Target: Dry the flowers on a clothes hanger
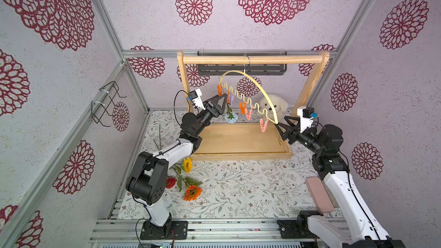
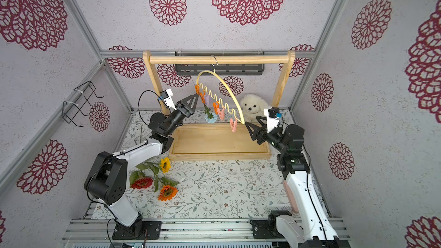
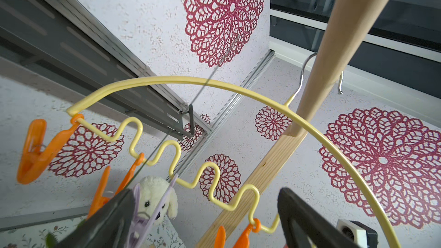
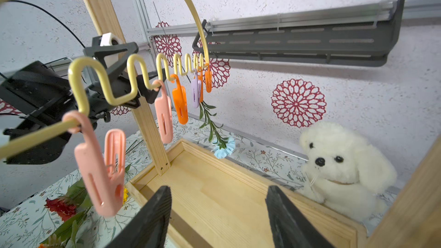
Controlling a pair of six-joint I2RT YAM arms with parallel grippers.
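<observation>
The yellow hanger (image 1: 261,89) hangs from the wooden bar, carrying orange, lilac and pink clips (image 4: 98,170). A blue flower (image 4: 222,149) hangs head down by its stem below the lilac and orange clips. My left gripper is open beside the hanger's left clips, facing the lilac clip (image 3: 142,225). My right gripper has its fingers apart near the hanger's right end, beside a pink clip, with nothing visible between them.
A wooden tray (image 2: 216,156) lies under the hanger, a white plush dog (image 4: 344,165) behind it. Sunflowers (image 2: 167,193) and other flowers lie on the front left of the table. A pink block (image 1: 317,193) is at the right.
</observation>
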